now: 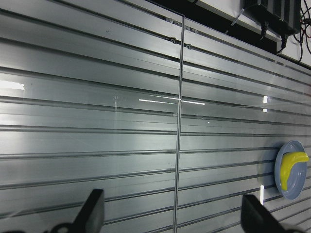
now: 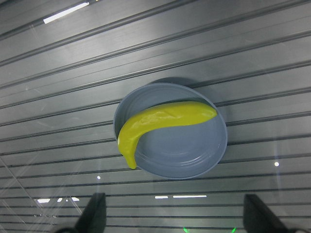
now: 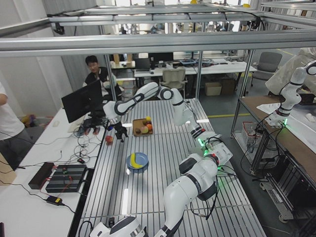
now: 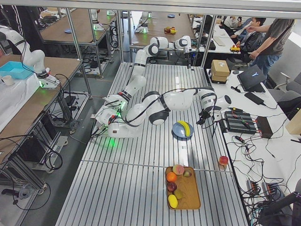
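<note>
A yellow banana point(image 2: 160, 116) lies across a blue plate point(image 2: 180, 155) on the slatted metal table, one end over the rim. My right gripper point(image 3: 121, 132) is raised beside the plate; in the right wrist view its blurred fingertips point(image 2: 97, 213) sit at the lower edge, apart, with nothing between them, so it is open. In the left wrist view my left gripper is over bare table, fingers apart and empty, with the plate off to the right.
A brown tray point(image 4: 190, 200) holds several fruits. A red apple point(image 4: 223, 160) lies by itself near the table's edge. Cables and power units point(image 4: 240, 121) crowd the white side table. Much of the metal table is clear.
</note>
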